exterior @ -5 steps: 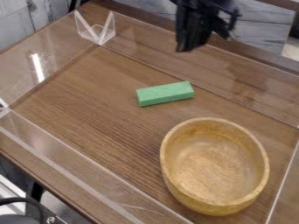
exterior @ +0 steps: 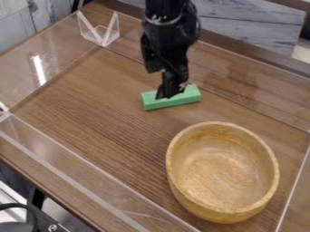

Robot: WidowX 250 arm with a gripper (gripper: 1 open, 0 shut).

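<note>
My dark gripper (exterior: 169, 83) hangs at the upper middle, open, its fingertips down at a green block (exterior: 164, 101) on the wooden table. The block lies lengthwise left to right, partly behind the fingers; whether the fingers touch it I cannot tell.
A yellow oval bowl (exterior: 222, 166) stands at the lower right. A clear plastic V-shaped object (exterior: 101, 27) is at the upper left. The table's left and front middle are clear. A pale grey board (exterior: 248, 27) runs along the back.
My gripper has come down and forward from the top of the view to the green block. The block and bowl have not visibly moved.
</note>
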